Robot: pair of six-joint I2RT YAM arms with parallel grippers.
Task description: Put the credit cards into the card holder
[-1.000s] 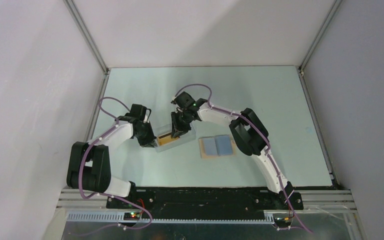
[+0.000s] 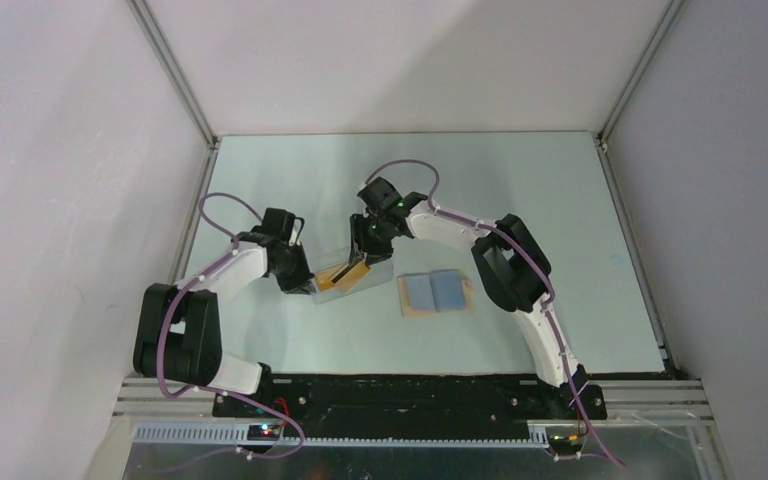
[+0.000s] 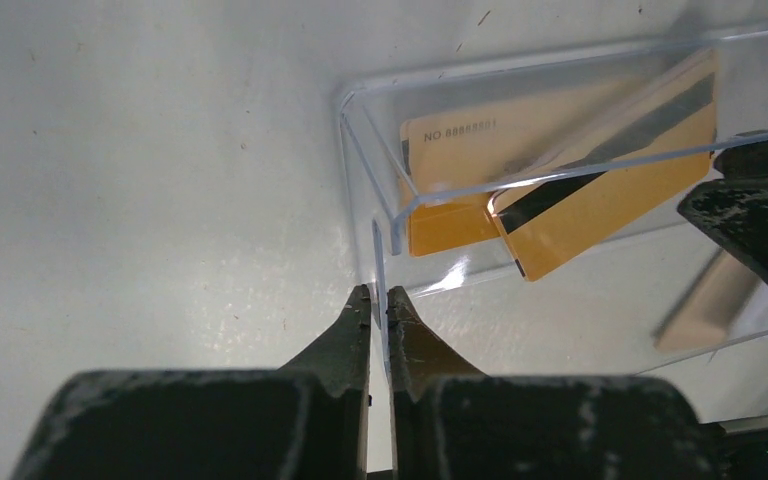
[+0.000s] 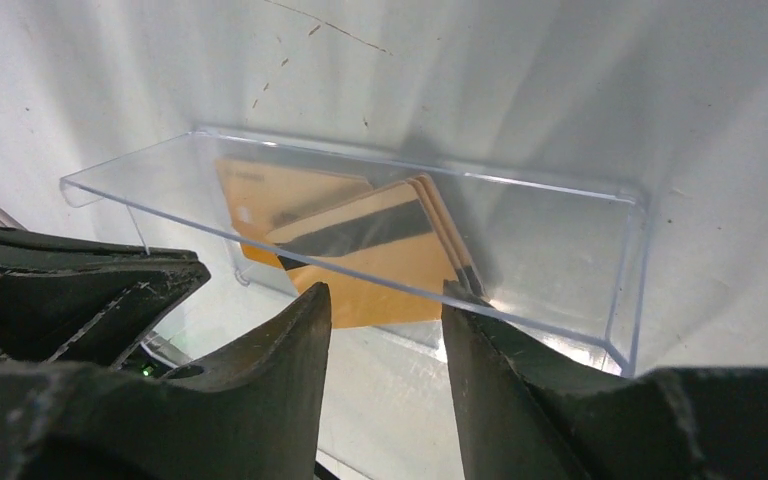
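Note:
A clear plastic holder (image 3: 520, 80) lies on the table, containing gold cards (image 3: 610, 210), one marked with a number, others tilted with a dark stripe. My left gripper is closed on the holder's left end wall, seen between its fingertips. My right gripper stands open over the holder's near side, beside the cards (image 4: 370, 270), with nothing visibly held between its fingers. In the top view both grippers are at the holder, left at its left end, right above its right part.
A tan board (image 2: 410, 310) with two grey-blue pieces (image 2: 447, 290) lies right of the holder, nearer the front edge. The back and right of the table (image 2: 550, 180) are clear.
My right gripper has shifted right and slightly up in the top view, uncovering more of the cards. The left arm and the holder look nearly unchanged.

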